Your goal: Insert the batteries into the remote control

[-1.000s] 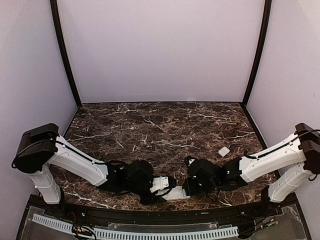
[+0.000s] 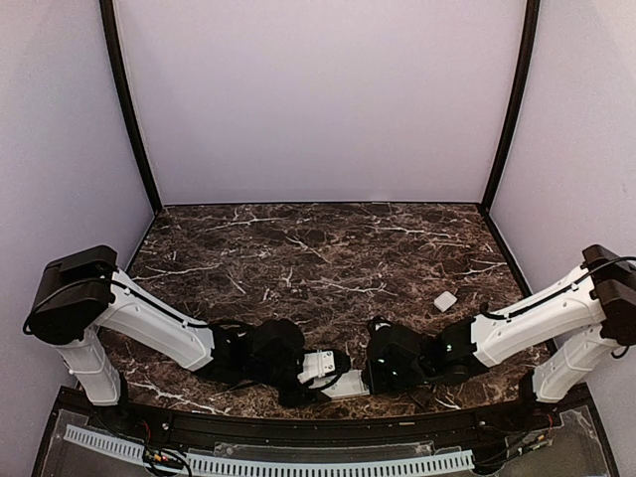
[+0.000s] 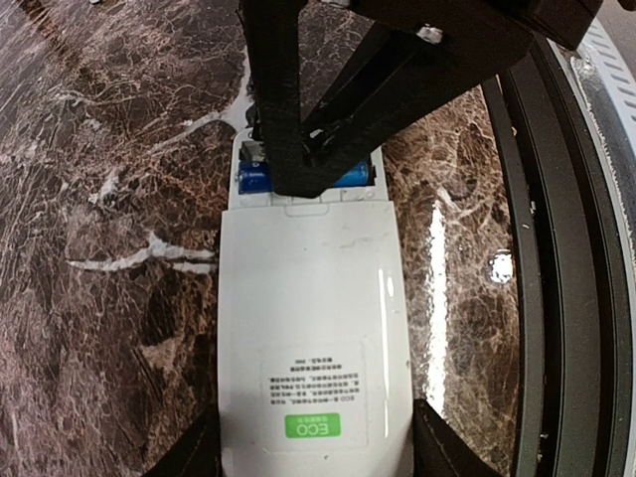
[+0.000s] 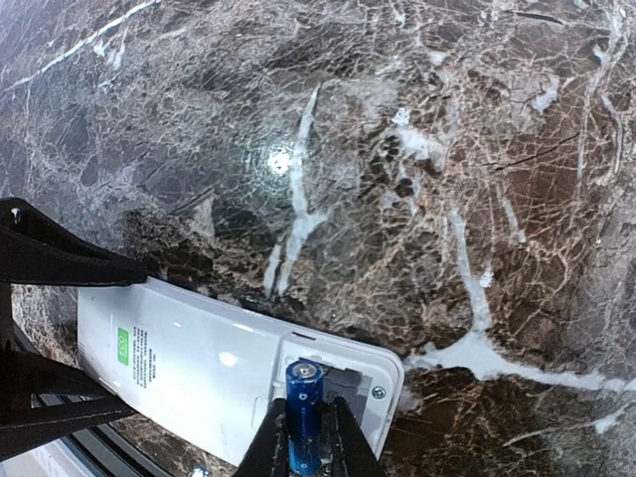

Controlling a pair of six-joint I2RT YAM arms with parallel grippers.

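Observation:
The white remote [image 3: 310,298] lies back up, its ECO-labelled end held in my left gripper, with the battery compartment exposed at the far end. Blue shows in that compartment in the left wrist view [image 3: 255,177], behind the dark fingers of my right gripper [image 2: 370,370]. In the right wrist view a blue battery [image 4: 304,409] stands out at the right gripper's fingertips over the compartment; whether the fingers grip it or are slightly apart is hard to tell.
A small white object [image 2: 445,300] lies on the marble table [image 2: 298,248] at the right. The table's front edge runs close beside the remote; the middle and back are clear.
The right gripper has shifted very slightly over the remote's end. The left arm has not visibly moved.

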